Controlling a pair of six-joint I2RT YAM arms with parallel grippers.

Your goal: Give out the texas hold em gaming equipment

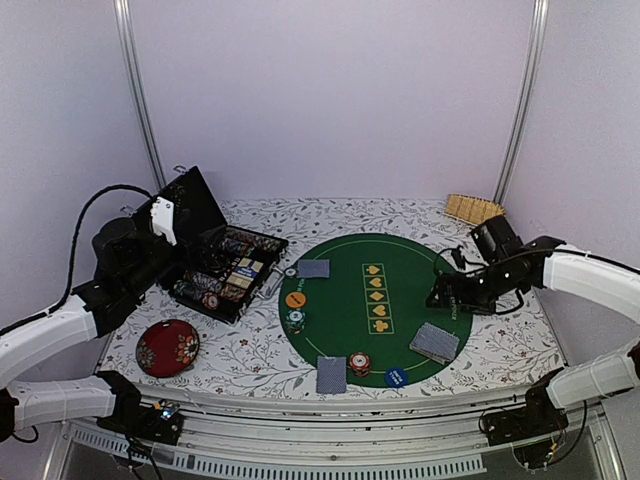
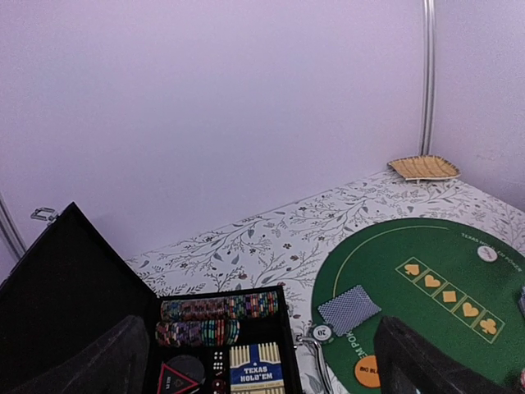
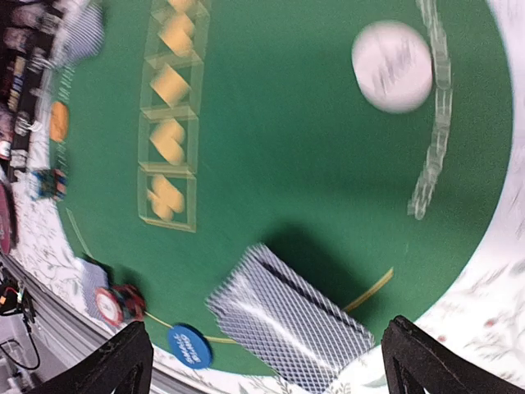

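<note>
My right gripper point(image 1: 440, 295) is open above the right side of the green felt mat point(image 1: 340, 260), with a deck of cards point(image 1: 434, 341) below it; in the right wrist view the deck point(image 3: 291, 320) lies between and beyond the fingertips. My left gripper point(image 1: 200, 250) stands open over the open chip case point(image 1: 215, 305). Two further card piles point(image 1: 313, 268) point(image 1: 331, 374) lie at the mat's left and front edge, near a red chip stack point(image 1: 359, 363), a blue button point(image 1: 396, 377), an orange button point(image 1: 295, 300) and a teal chip stack point(image 1: 296, 320).
A red floral plate point(image 1: 168, 348) sits at the front left. A wicker tray point(image 1: 472, 209) lies at the back right. The middle of the mat is clear, as is the patterned table point(image 1: 370, 213) behind it.
</note>
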